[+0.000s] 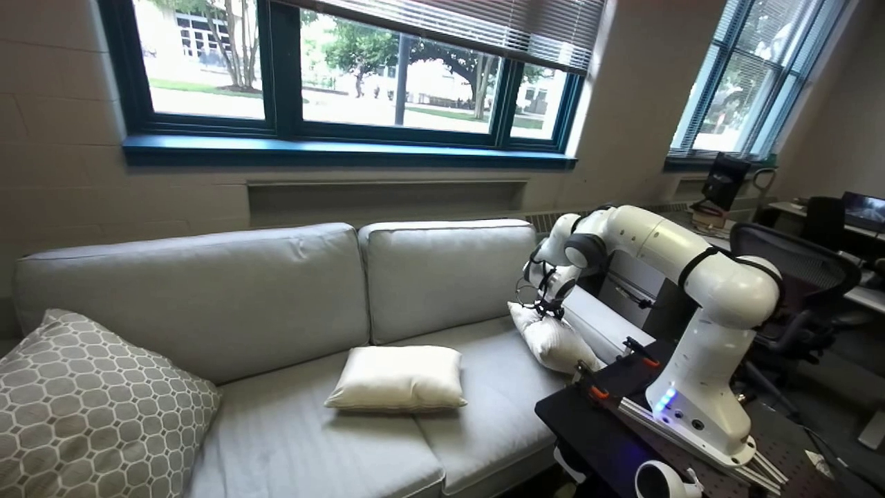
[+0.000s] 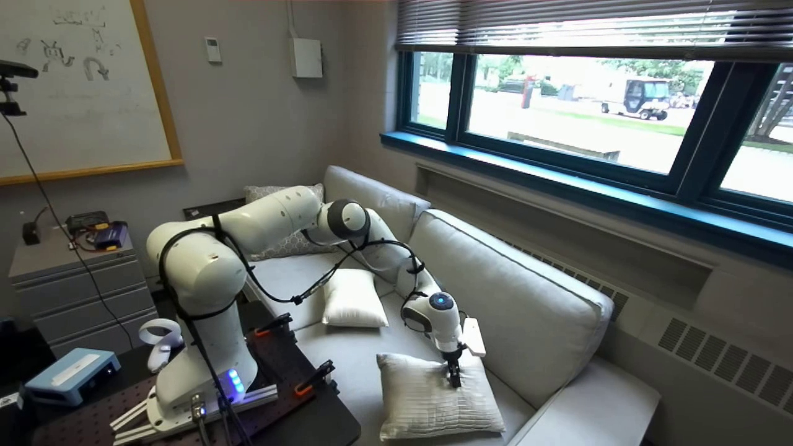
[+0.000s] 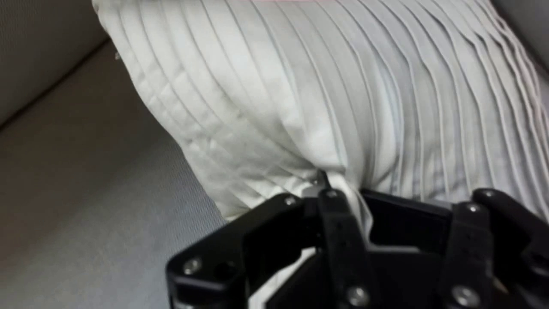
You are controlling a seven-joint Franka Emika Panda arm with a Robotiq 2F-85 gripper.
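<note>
A white pleated pillow (image 2: pixel 435 397) is on the right end of the sofa, tilted up at the side where my gripper (image 2: pixel 454 379) has it. In the wrist view, my gripper is shut on a pinched fold of the pleated pillow (image 3: pixel 329 87), and the pleats bunch toward the fingers. Exterior view 1 shows the same pillow (image 1: pixel 553 343) hanging below the gripper (image 1: pixel 549 310), its lower part near the sofa's armrest. Whether its lower edge still touches the seat is hard to tell.
A plain cream pillow (image 1: pixel 400 378) lies flat on the middle of the sofa seat. At the left end leans a patterned pillow (image 1: pixel 99 411). The sofa backrest (image 1: pixel 448 274) stands behind, and a dark table (image 1: pixel 597 427) with clamps is beside the arm's base.
</note>
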